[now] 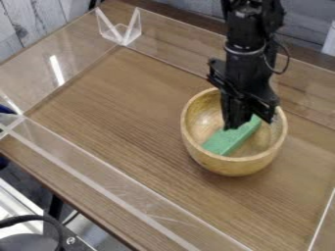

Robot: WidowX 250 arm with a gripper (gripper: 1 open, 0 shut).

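A wooden bowl [215, 161] sits on the wooden table, right of centre. A green oblong object [229, 138] lies inside it. My black gripper [238, 122] hangs over the back of the bowl, its tip just above the green object; its fingers look shut, with nothing visible between them.
A clear plastic piece [118, 27] stands at the back left. The left and front of the wooden table [105, 127] are bare. A dark ringed fixture [29, 230] is at the lower left corner.
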